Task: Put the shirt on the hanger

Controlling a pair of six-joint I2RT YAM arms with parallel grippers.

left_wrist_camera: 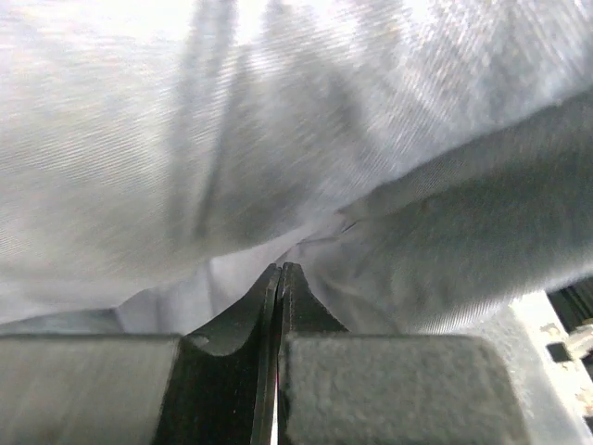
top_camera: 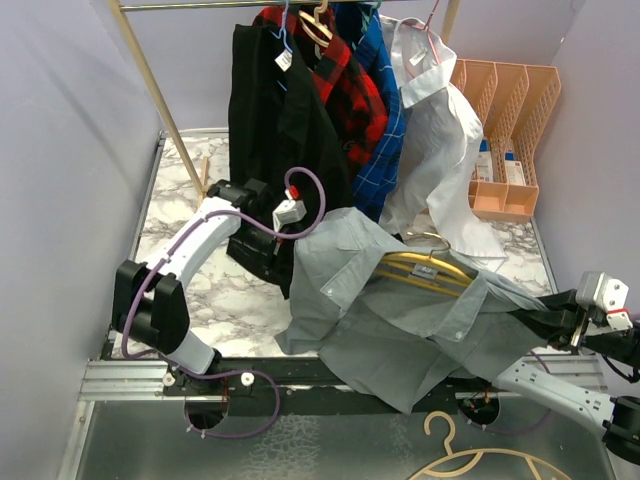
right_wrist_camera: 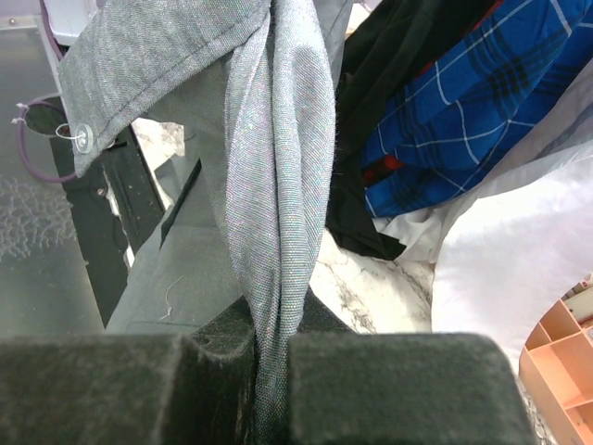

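Observation:
A grey shirt lies crumpled across the front of the table, a yellow hanger inside its collar opening with the hook up. My right gripper is shut on a folded edge of the grey shirt, at the shirt's right end in the top view. My left gripper is shut, with nothing visible between its fingertips; grey fabric fills that wrist view around it. In the top view its tips are hidden near the shirt's upper left.
A rail holds black, red plaid, blue plaid and white shirts behind. A peach organiser stands at back right. A loose hanger lies at the front. Marble surface shows at left.

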